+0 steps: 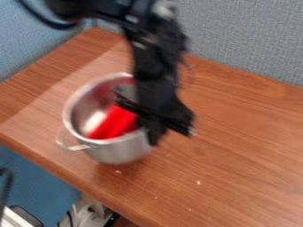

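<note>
A steel pot [83,111] with a side handle sits near the front-left edge of the wooden table, a red object [112,124] lying inside it. The black gripper [154,120] is over the pot's right side, partly covering it. It is blurred, and its fingertips are hard to make out, so its grip cannot be told.
The wooden table [236,151] is clear to the right. Blue-grey walls [249,35] stand behind. The table's front-left edge drops to a blue area with cables and clutter below.
</note>
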